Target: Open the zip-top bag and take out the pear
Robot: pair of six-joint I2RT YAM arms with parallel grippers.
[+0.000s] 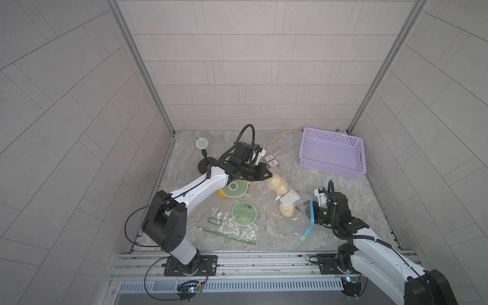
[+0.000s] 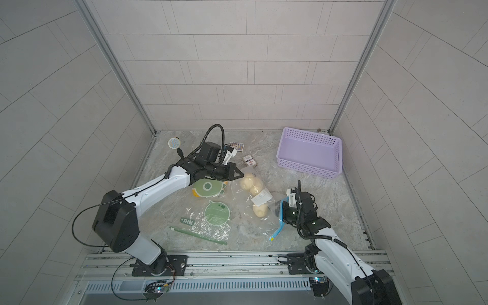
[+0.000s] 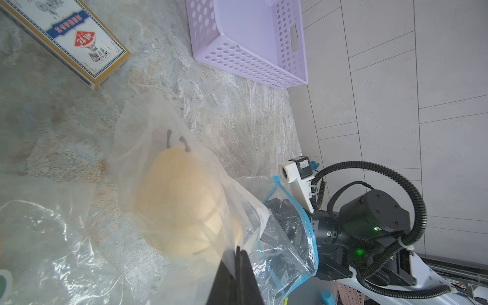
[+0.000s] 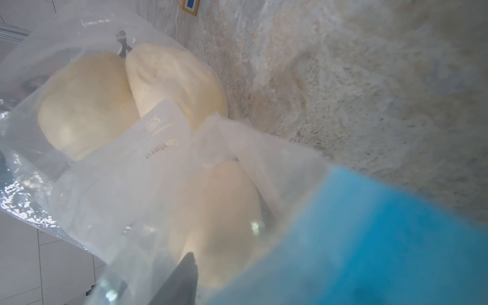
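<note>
Three pale yellow pears [image 1: 287, 210] lie inside the clear zip top bag [image 4: 66, 30]; one is nearer the blue-edged mouth, the other two at the closed end. My left gripper is shut on the bag's film, beside a pear [image 3: 178, 200]. My right gripper [image 1: 311, 209] is at the bag's mouth, by the blue zip strip [image 1: 307, 228]. In the right wrist view one finger [image 4: 180, 282] shows through film close to the nearest pear [image 4: 221, 218]; the blue strip covers the other side. The finger stands off centre, the fingers apart.
A lilac basket [image 1: 333, 169] stands at the back right. A second clear bag [image 1: 223, 231] with green pieces lies front left. Card boxes [image 1: 271, 160] sit behind the pears, and a black stand [image 1: 206, 164] is at the back left. Free table lies before the basket.
</note>
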